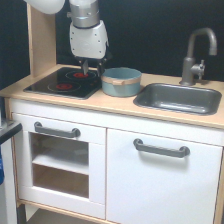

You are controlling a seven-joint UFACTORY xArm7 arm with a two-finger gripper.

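The white and grey robot hand comes down from the top left of the camera view. Below it, my gripper (91,71) is small and dark against the stove and backdrop, just left of the pot. A grey-green pot (122,84) with a brownish handle stands on the counter between the stove and the sink. The gripper's tips lie close to the pot's left rim, but whether they touch it is unclear. Their spacing is too small and dark to make out.
A black stovetop (62,84) with red rings lies at left. On the right are the sink (178,98) and its tall faucet (191,68). Below the wooden counter are an oven door (57,165) and a shut cabinet door (160,182), each with a dark handle.
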